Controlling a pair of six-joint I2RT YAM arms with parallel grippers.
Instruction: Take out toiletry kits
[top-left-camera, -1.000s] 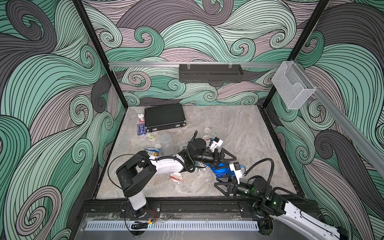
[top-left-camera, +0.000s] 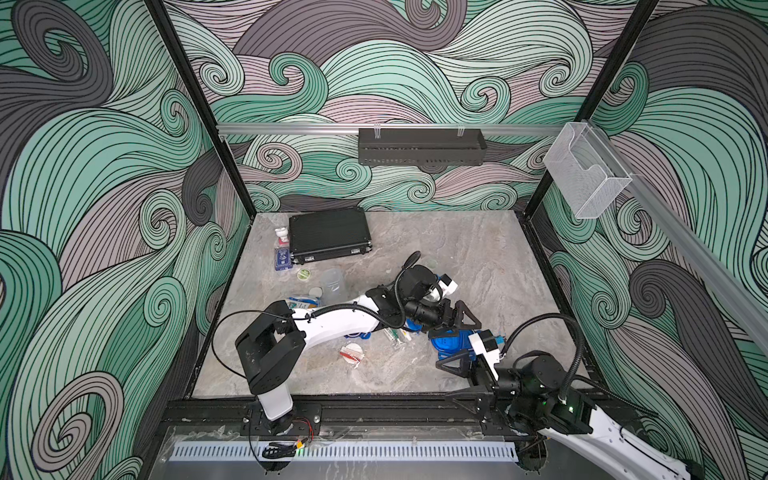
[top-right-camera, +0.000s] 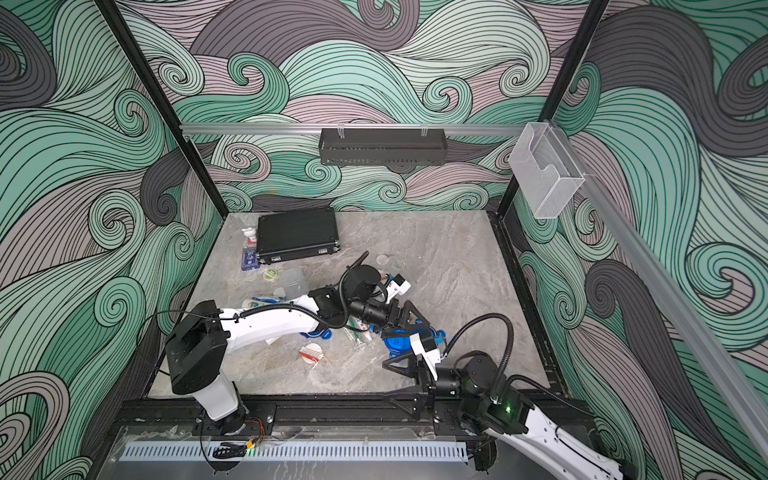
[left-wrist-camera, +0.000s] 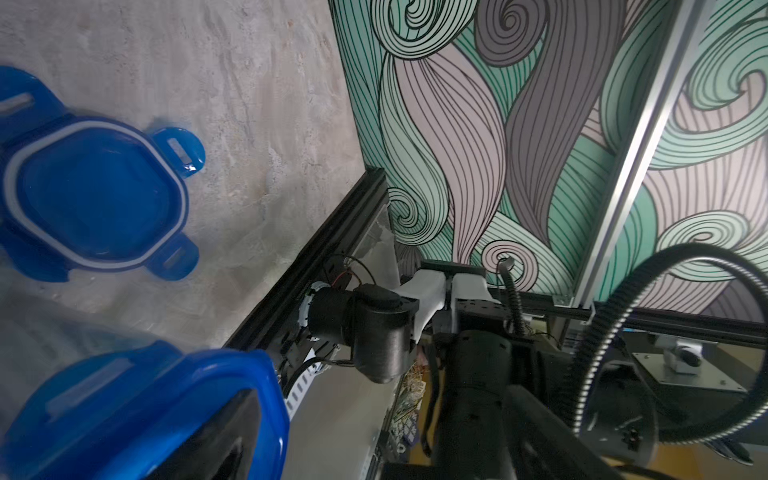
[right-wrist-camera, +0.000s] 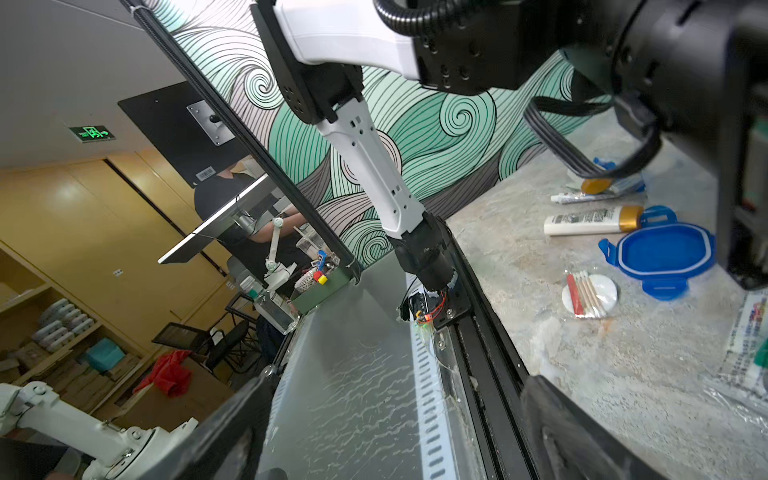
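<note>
Blue lidded boxes lie at the table's right front, partly under the grippers. My left gripper is open above them; in the left wrist view a blue rim shows close between and beside its blurred fingers. My right gripper hangs open at the front edge, pointing leftward, nothing between its fingers. A cream tube, a wrapped pad with sticks, another blue lid and clear packets lie on the table near the left arm.
A black case stands at the back left, with small items beside it. The back right of the table is bare. A mesh holder hangs on the right rail.
My left wrist has risen slightly and shifted right. My right gripper has moved right and down, over the front edge.
</note>
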